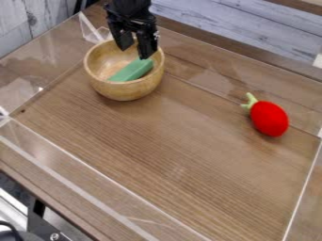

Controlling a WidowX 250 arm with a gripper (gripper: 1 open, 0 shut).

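Note:
A round light-wood bowl (113, 85) sits at the upper left of the table, with a green oblong item (131, 71) lying inside it. My black gripper (134, 45) hangs over the bowl's back part, its fingers open. Whether it touches the bowl's rim is unclear.
A red pepper-like object (268, 119) with a green stem lies on the right of the wooden table (176, 169). The middle and front of the table are clear. A pale wall edge runs along the back.

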